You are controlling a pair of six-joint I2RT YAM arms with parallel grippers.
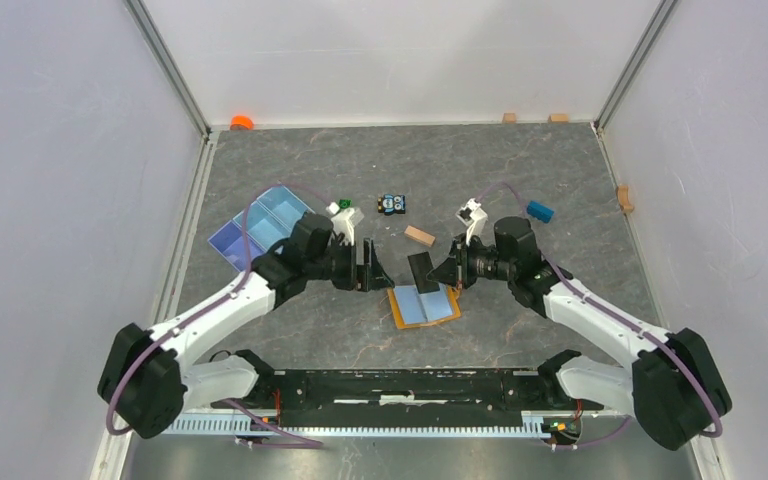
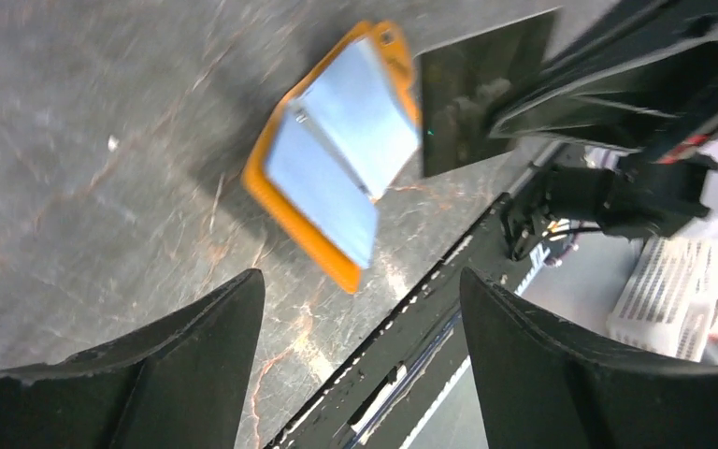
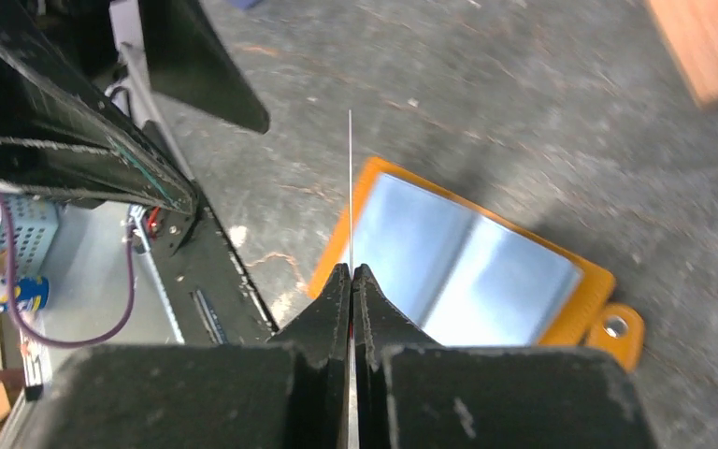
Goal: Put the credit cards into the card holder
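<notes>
A dark card [image 1: 423, 273] is gripped by my right gripper [image 1: 446, 276], above the card holder's back edge in the top view. In the left wrist view the card [image 2: 475, 98] shows its broad dark face. The right wrist view shows the card [image 3: 351, 187] edge-on, a thin line rising from the closed fingertips. The card holder [image 1: 426, 322] lies opened flat, orange-edged with two pale blue pockets; it also appears in the left wrist view [image 2: 304, 229]. My left gripper is open and empty, to the left of the holder.
A blue compartment tray [image 1: 282, 207] lies behind the left arm. On the table are a wooden block [image 1: 420, 236], a small toy car [image 1: 391, 204], a green block [image 1: 345, 203] and a blue block [image 1: 539, 211]. Grey surface right of the holder is clear.
</notes>
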